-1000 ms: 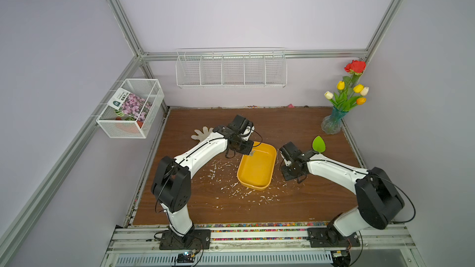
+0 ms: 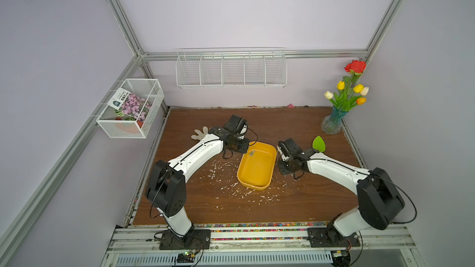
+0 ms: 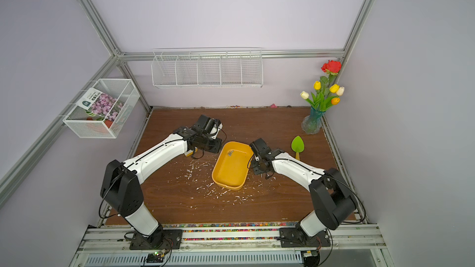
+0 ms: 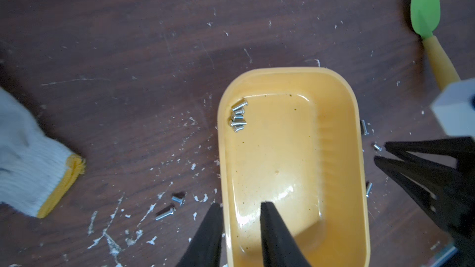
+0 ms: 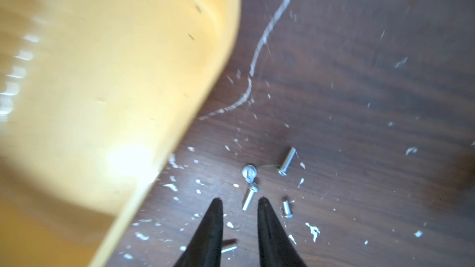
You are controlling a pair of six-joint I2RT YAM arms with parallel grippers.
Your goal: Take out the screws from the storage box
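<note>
The yellow storage box (image 4: pixel 277 168) stands in the middle of the table. Several silver screws (image 4: pixel 238 114) lie heaped in its far left corner. Other loose screws (image 4: pixel 165 212) rest on the wood left of the box, and more screws (image 5: pixel 288 161) lie to its right. My left gripper is over the box's left wall, its fingers apart and nothing held. Beyond the box's right wall, my right gripper is also open; screws on the table show between its fingertips, but none is gripped.
A green trowel (image 2: pixel 318 143) lies at the right, with a flower vase (image 2: pixel 331 124) behind it. At the left is a pale glove (image 4: pixel 29 158). White scraps litter the wood around the box. The back of the table is mostly clear.
My left gripper has shifted slightly left, uncovering the screws in the box's corner. The right arm moved a little, its gripper ending slightly farther left and back.
</note>
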